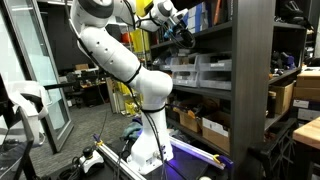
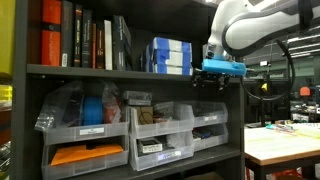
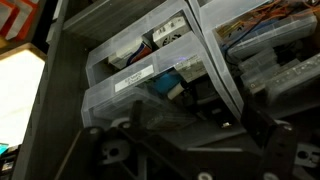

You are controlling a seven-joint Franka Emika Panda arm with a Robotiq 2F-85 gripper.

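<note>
My gripper is at the bottom of the wrist view, its two dark fingers wide apart with nothing visible between them. Below it lie clear plastic drawers [image 3: 118, 97] holding small dark and blue parts. Seen from exterior view 2, the gripper [image 2: 211, 82] hangs in front of the shelf, above the right-hand clear bins [image 2: 160, 158] and apart from them. Exterior view 1 shows the white arm [image 1: 155, 85] reaching up, with the gripper [image 1: 187, 40] small near the upper shelf.
Books [image 2: 85, 40] and blue-and-white boxes [image 2: 168, 58] stand on the upper shelf board [image 2: 110, 73], near the gripper's height. Another clear bin [image 2: 60, 135] sits at the left. A dark upright post [image 1: 252, 80] borders the shelf. Open air lies in front of the bins.
</note>
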